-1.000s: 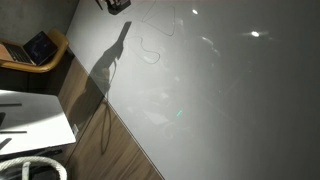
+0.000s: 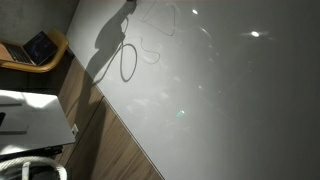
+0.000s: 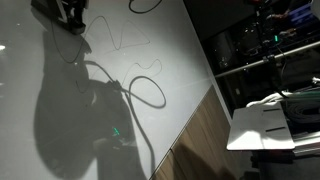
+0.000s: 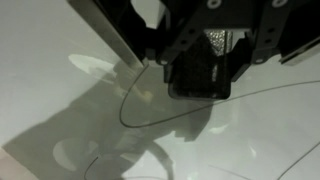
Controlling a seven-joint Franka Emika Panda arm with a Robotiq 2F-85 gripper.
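My gripper is shut on a dark block (image 4: 198, 86) with a rounded end, perhaps an eraser, in the wrist view. Its far side is hidden. Below it spreads a pale, glossy board (image 2: 220, 110) bearing thin drawn lines (image 4: 122, 108); one long curve passes by the block's end. Whether the block touches the board I cannot tell. In exterior view 2 the gripper (image 3: 72, 18) appears dark at the upper left, near a zigzag line (image 3: 112, 42). Only a dark bit of the arm shows at the top of exterior view 1.
The arm's shadow (image 2: 108, 45) and a looped cable shadow fall across the board. Beyond its edge are wooden floor (image 2: 115, 145), a white table (image 2: 35, 122) and a chair with a laptop (image 2: 40, 47). Much of the board is bare apart from glare spots.
In exterior view 1 the gripper has gone mostly out through the top edge. Its shadow has slid up and right, and the looped cable shadow now lies more over the board.
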